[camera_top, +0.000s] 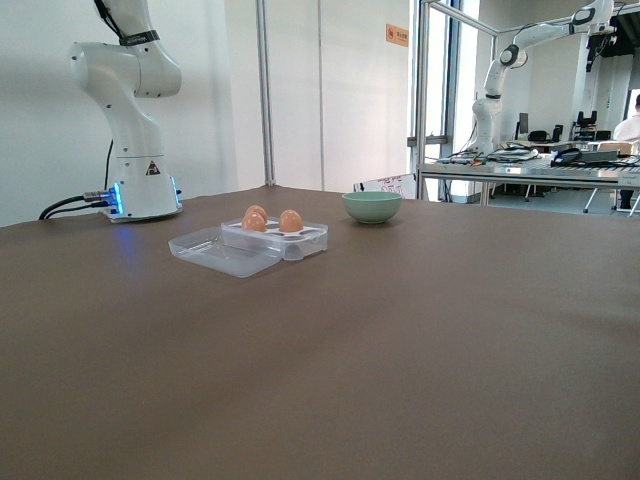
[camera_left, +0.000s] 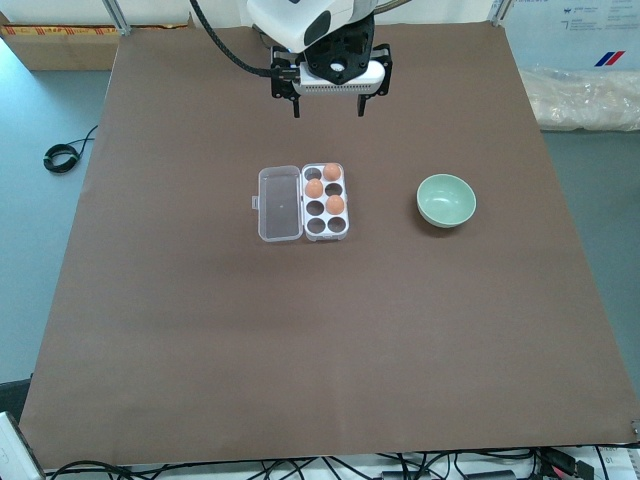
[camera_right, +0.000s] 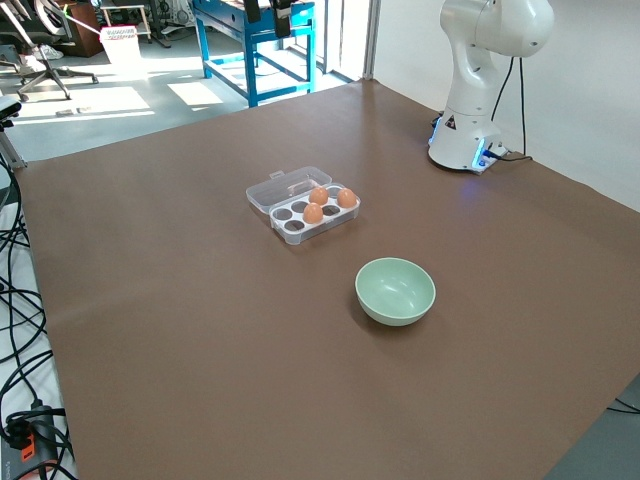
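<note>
An open clear egg box (camera_left: 301, 204) (camera_top: 250, 250) (camera_right: 305, 210) lies near the middle of the table, lid flat to the left in the left view. Its white tray holds several brown eggs (camera_left: 335, 205) (camera_top: 290, 221) (camera_right: 347, 198) among empty holes. A mint-green bowl (camera_left: 446, 200) (camera_top: 371, 207) (camera_right: 395, 292) stands empty to its right in the left view. My gripper (camera_left: 329, 107) hangs at the far edge of the table in that view, behind and above the egg box, its two black fingers apart with nothing seen between them.
The brown table (camera_left: 330, 340) (camera_top: 400, 360) (camera_right: 300, 380) is otherwise clear. Black cables (camera_left: 300, 465) run along the near edge in the left view. The white arm base (camera_right: 462, 140) stands at the table's edge by a wall.
</note>
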